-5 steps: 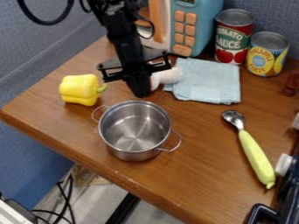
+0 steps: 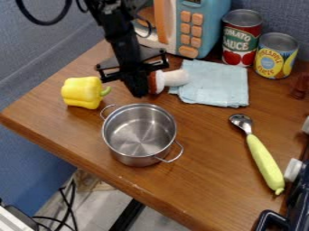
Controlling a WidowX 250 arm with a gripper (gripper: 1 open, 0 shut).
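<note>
My black gripper (image 2: pixel 144 83) reaches down over the table behind a steel pot (image 2: pixel 141 135), at a white object with a red part (image 2: pixel 174 79) on the left edge of a folded light blue cloth (image 2: pixel 216 87). Whether its fingers are closed on that object I cannot tell. A yellow pepper (image 2: pixel 82 91) lies to the left of the gripper.
A tomato can (image 2: pixel 240 41) and a yellow-labelled can (image 2: pixel 276 56) stand at the back right, beside a blue toy microwave (image 2: pixel 189 25). A yellow-handled scoop (image 2: pixel 263 158) lies at the right. The wood table (image 2: pixel 211 194) is clear at the front.
The gripper has shifted slightly, and more red shows on the white object beside it. The pot has turned slightly; the pepper and cloth look unmoved.
</note>
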